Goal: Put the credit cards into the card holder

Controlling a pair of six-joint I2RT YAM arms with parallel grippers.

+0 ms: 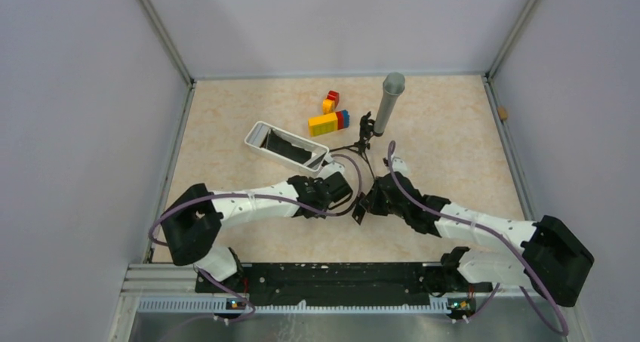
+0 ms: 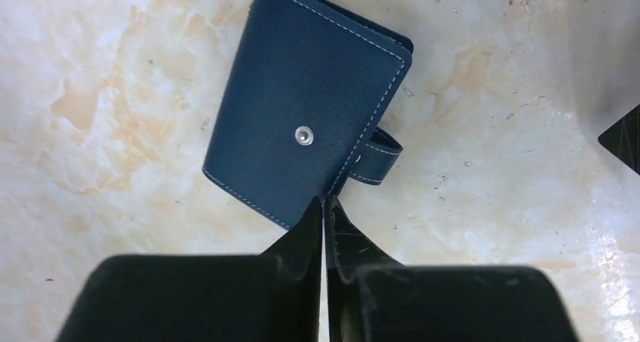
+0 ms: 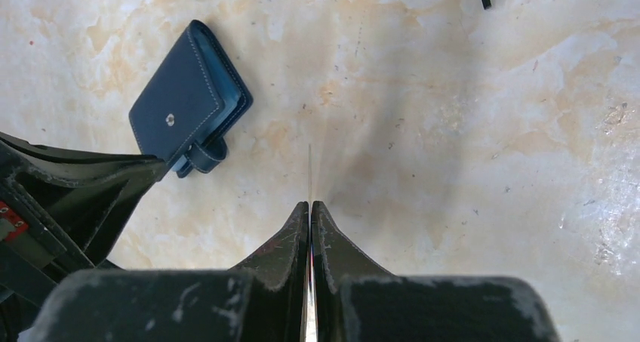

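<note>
In the left wrist view the dark blue card holder point(image 2: 279, 93) lies on the table, its cover closed over with a round metal snap on top. Its strap point(image 2: 376, 158) sticks out on the right side. My left gripper is shut at the cover's lower right corner; nothing is between its fingers, and the cover is outside them. Whether the tips touch it I cannot tell. My right gripper is shut on a black credit card point(image 3: 309, 168), seen edge-on as a thin line. The top view shows that black card point(image 1: 359, 212) between the arms.
A white bin point(image 1: 252, 140) with dark and grey items stands behind the left arm. Toy blocks point(image 1: 323, 124) and a grey microphone point(image 1: 389, 100) on a small black stand are farther back. The table to the right is bare.
</note>
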